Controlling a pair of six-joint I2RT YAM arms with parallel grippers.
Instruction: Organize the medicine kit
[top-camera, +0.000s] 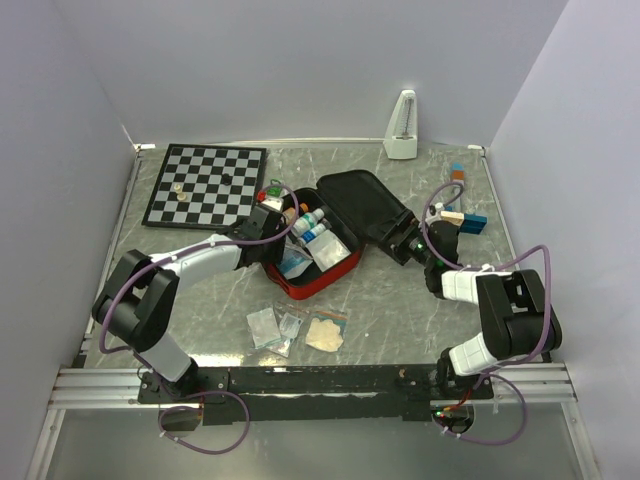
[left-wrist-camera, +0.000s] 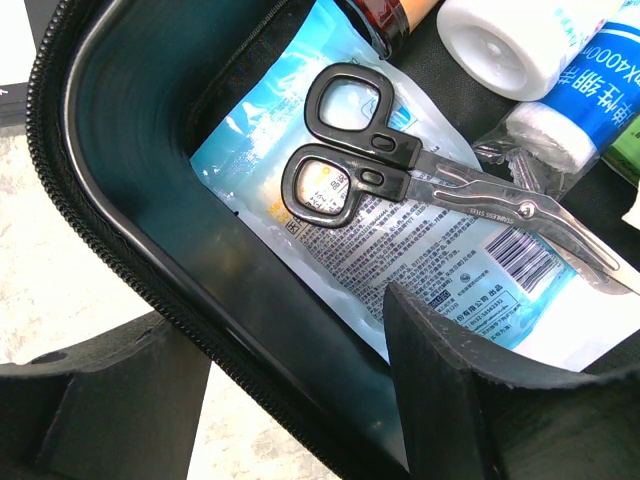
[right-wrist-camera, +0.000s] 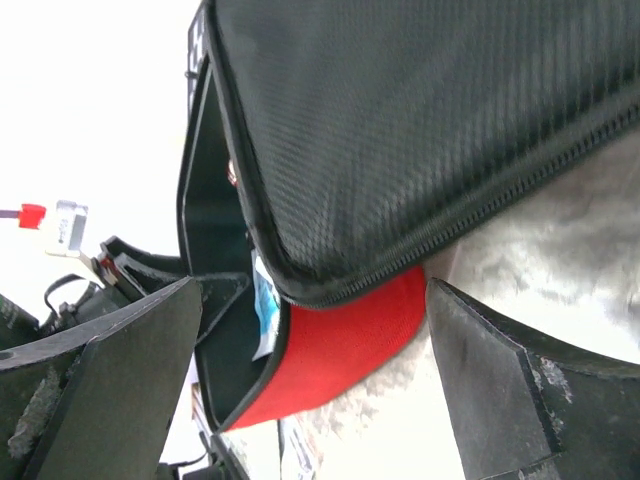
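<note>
The red and black medicine kit (top-camera: 315, 285) stands open at mid-table with its black lid (top-camera: 358, 200) folded out to the back right. My left gripper is part open, straddling the kit's near-left wall (left-wrist-camera: 215, 300). Inside, scissors (left-wrist-camera: 385, 165) lie across a blue-and-white packet (left-wrist-camera: 455, 290), beside a white bottle (left-wrist-camera: 510, 45) and a blue-labelled bottle (left-wrist-camera: 590, 95). A white pouch (top-camera: 328, 250) also lies in the kit. At the lid's right edge, my right gripper is open, with the lid's zipped corner (right-wrist-camera: 320, 285) showing between its fingers; contact cannot be judged.
Clear bags (top-camera: 325, 332) and a white packet (top-camera: 263, 327) lie in front of the kit. A chessboard (top-camera: 205, 186) is at back left, a metronome (top-camera: 402, 125) at the back, and a blue box (top-camera: 474, 224) beyond the right arm. The front right is clear.
</note>
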